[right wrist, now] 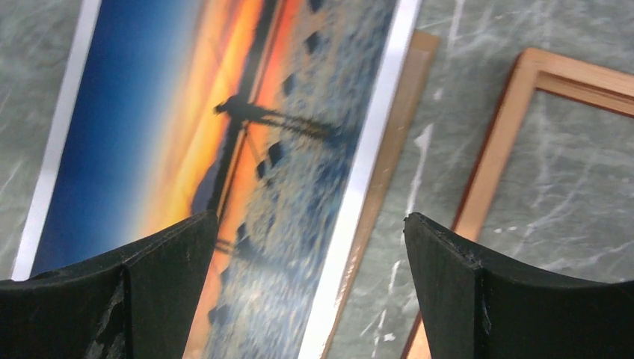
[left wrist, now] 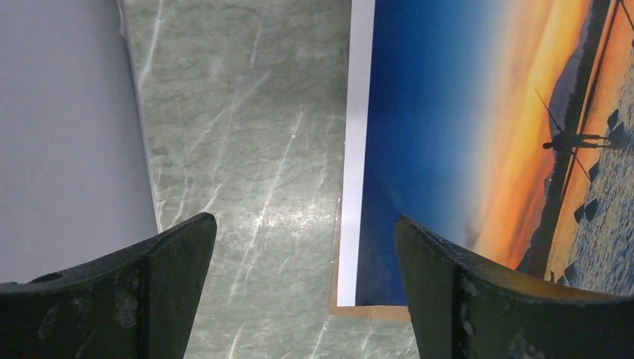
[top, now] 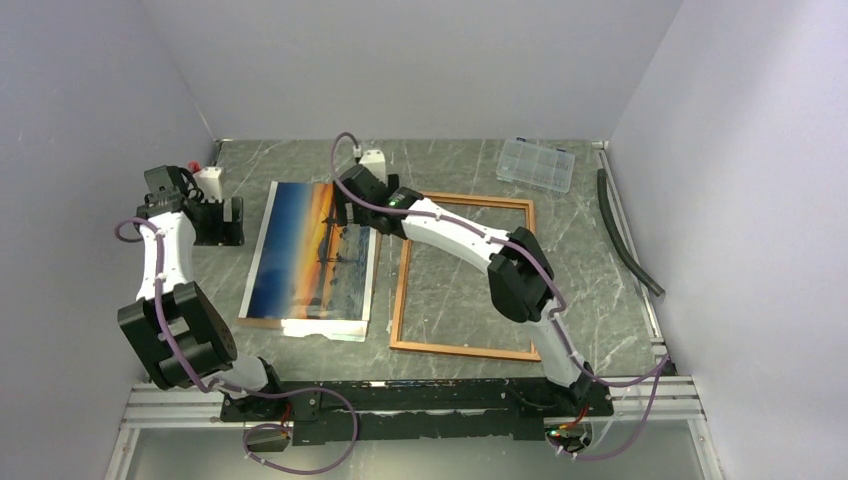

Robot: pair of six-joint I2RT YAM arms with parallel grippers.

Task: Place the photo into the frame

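The sunset photo (top: 290, 255) with white side borders lies on a slightly offset brown board (right wrist: 392, 149), whose edge peeks out on the right and along the bottom. To its right, flat on the table, rests the empty wooden frame (top: 398, 290). My left gripper (top: 235, 221) stands open left of the photo; its left wrist view shows the photo (left wrist: 426, 149) with the white border between the fingers. Over the photo's upper right part hovers my right gripper (top: 349, 212), open, nothing gripped; the photo's right border runs between its fingers.
A clear plastic compartment box (top: 536, 165) lies at the back right. A dark tube (top: 622, 240) rests along the right edge. Light sheet edges (top: 325, 328) stick out below the photo. Grey marble-patterned table (top: 590, 300) is bare right of the frame.
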